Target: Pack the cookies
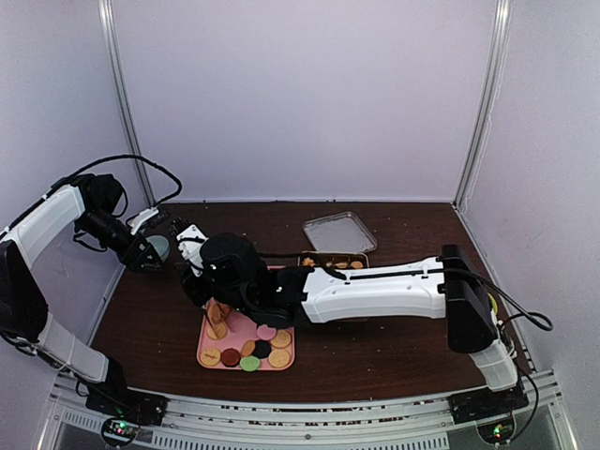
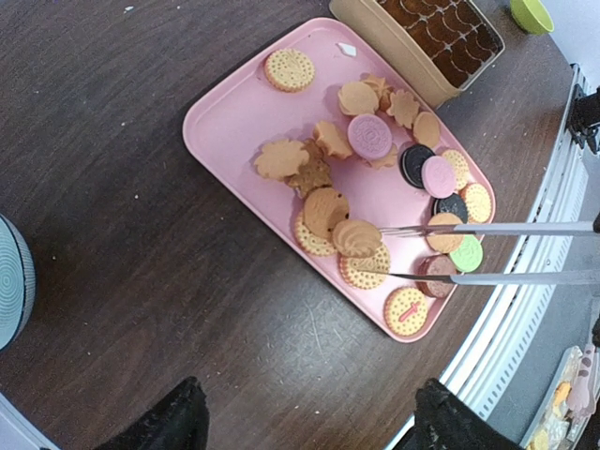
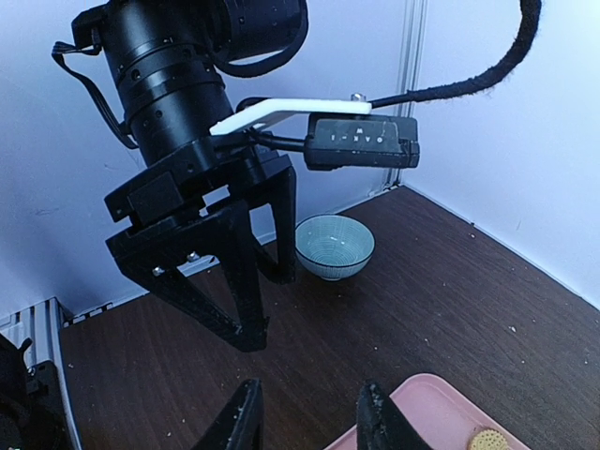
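A pink tray [image 2: 234, 141] holds assorted cookies, among them a sandwich cookie [image 2: 369, 137], round crackers and tan shaped cookies. My left gripper is high over the table at the left, open and empty. My right gripper is over the tray's left side, its fingers apart and holding a pair of thin metal tongs; the top view mostly hides it behind its own arm. In the left wrist view two thin metal prongs reach over the cookies from the right.
A tan compartment box [image 2: 347, 19] stands behind the tray, and a metal tray [image 1: 339, 234] at the back. A pale blue bowl [image 3: 334, 246] sits at the left, a green bowl [image 2: 531, 14] at the right. Bare wood shows between tray and left bowl.
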